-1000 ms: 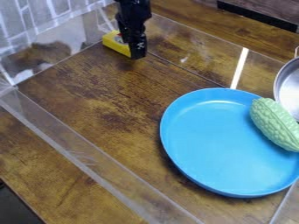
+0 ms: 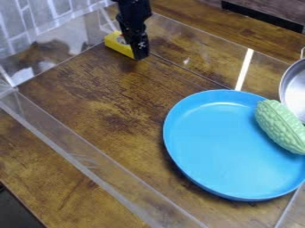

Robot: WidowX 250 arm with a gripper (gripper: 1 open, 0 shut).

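Note:
My black gripper (image 2: 134, 44) hangs at the back of the table, at the top of the view, over a yellow object (image 2: 117, 44) that it partly hides; its fingers are open, and whether they touch the object is unclear. A pale green bitter melon (image 2: 279, 125) lies on the right part of a blue plate (image 2: 220, 150) at the front right.
A metal pan (image 2: 292, 86) is cut off at the right edge. Clear low walls surround the wooden work area (image 2: 102, 102), whose middle and left are bare. A tiled wall (image 2: 36, 27) stands at the back left.

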